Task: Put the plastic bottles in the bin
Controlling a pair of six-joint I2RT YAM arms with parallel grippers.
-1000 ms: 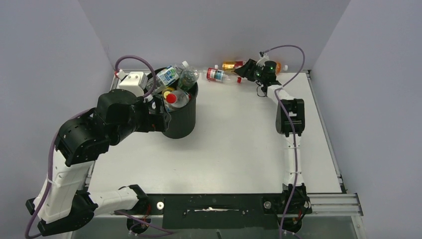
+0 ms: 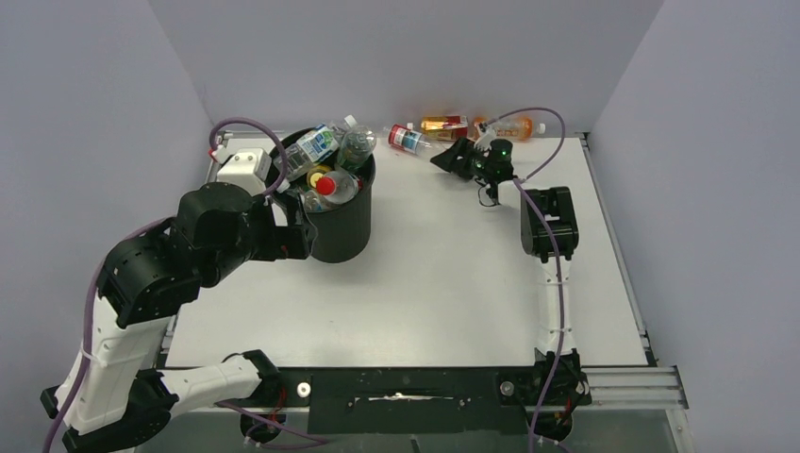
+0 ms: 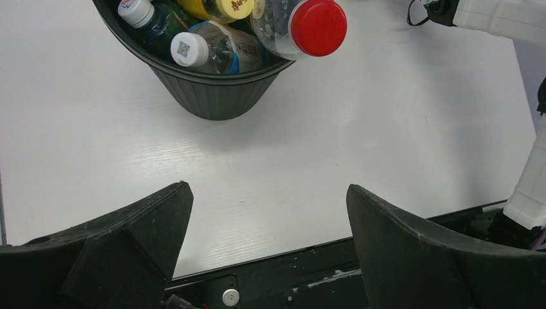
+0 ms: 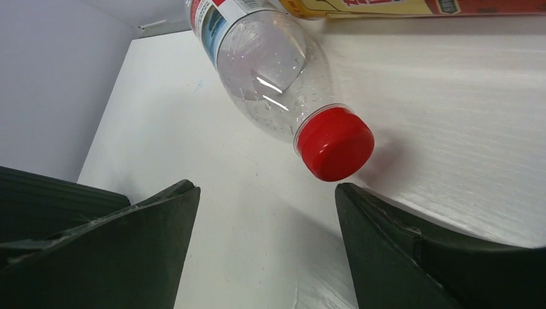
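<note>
A dark bin (image 2: pixel 341 233) on the white table is heaped with plastic bottles, one red-capped (image 3: pixel 319 27). My left gripper hangs open beside it, empty. My right gripper is down at the back of the table, fingers apart with nothing between them, just before the red cap of a clear bottle (image 4: pixel 270 71) lying on its side. Behind that lie a gold-and-red bottle (image 2: pixel 443 126) and an orange bottle (image 2: pixel 514 126), partly hidden by my right arm in the top view.
The table's middle and front (image 2: pixel 425 283) are clear. Walls stand at the back and both sides. My left arm covers much of the left side in the top view.
My right gripper has moved down in the top view and slightly left, toward the front of the table. My left arm has shifted slightly left. The clear red-capped bottle on the table has turned slightly, its cap end toward the front; the other bottles look about the same.
</note>
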